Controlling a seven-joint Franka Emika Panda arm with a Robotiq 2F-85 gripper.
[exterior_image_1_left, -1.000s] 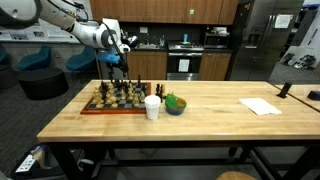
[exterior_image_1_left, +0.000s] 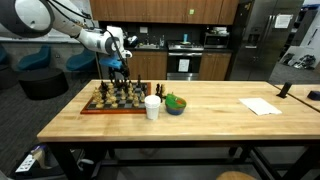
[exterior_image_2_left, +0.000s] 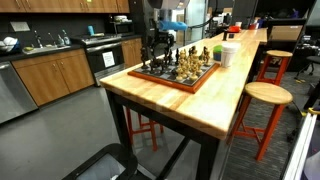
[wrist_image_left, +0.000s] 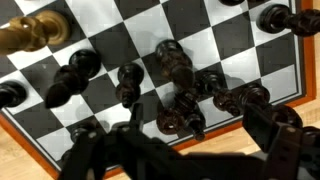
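Observation:
A chess board (exterior_image_1_left: 116, 110) with a red-brown border lies on the wooden table's left part, crowded with light and dark pieces. My gripper (exterior_image_1_left: 118, 72) hangs over its far side. Seen from the wrist, the gripper is open, its two dark fingers wide apart at the lower edge. Several dark pieces stand below and between them, including a dark piece (wrist_image_left: 176, 68) just ahead of the gap and another dark piece (wrist_image_left: 189, 108) nearer it. One light piece shows at the upper left. Nothing is visibly held.
A white tub (exterior_image_1_left: 152, 107) and a bowl (exterior_image_1_left: 175, 105) with green contents stand right of the board. Some chess pieces (exterior_image_1_left: 160, 89) stand off the board behind them. White paper (exterior_image_1_left: 260, 106) lies farther right; the table's (exterior_image_1_left: 215, 122) middle is clear.
My gripper has come lower over the far side of the board, moving slightly rightward. The board, tub and bowl look unmoved.

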